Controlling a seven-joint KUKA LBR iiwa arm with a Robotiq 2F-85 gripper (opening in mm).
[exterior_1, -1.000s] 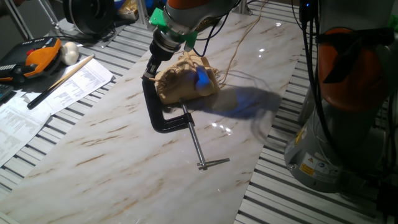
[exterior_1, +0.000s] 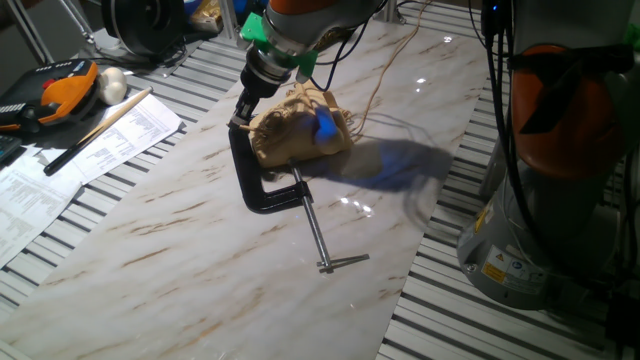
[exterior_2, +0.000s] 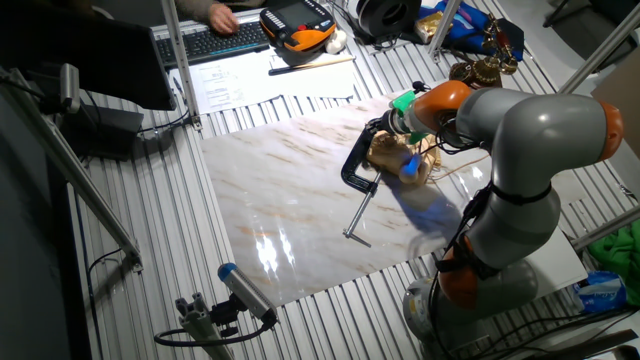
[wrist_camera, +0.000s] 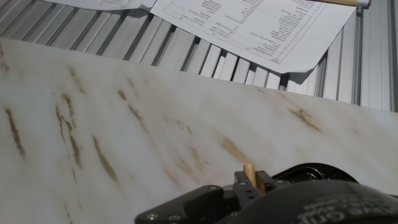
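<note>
A black C-clamp (exterior_1: 248, 170) lies on the marble-patterned board around one end of a tan, carved-looking block (exterior_1: 295, 138). Its threaded screw and T-handle (exterior_1: 325, 262) stick out toward the board's near side. My gripper (exterior_1: 240, 122) reaches down at the clamp frame's upper corner, beside the block; whether it touches the clamp cannot be told. In the wrist view, the dark fingers (wrist_camera: 246, 190) stand close together with a slim tan stick (wrist_camera: 250, 173) between them. Its lower end is hidden. In exterior view 2 the clamp (exterior_2: 352, 165) and the block (exterior_2: 405, 158) sit under my wrist.
A blue patch (exterior_1: 324, 126) shows on the block. Paper sheets (exterior_1: 125, 135), a dark-handled rod (exterior_1: 70, 155) and an orange-black device (exterior_1: 48, 95) lie beyond the board. A cord (exterior_1: 385, 70) runs behind the block. The board's near left area is free.
</note>
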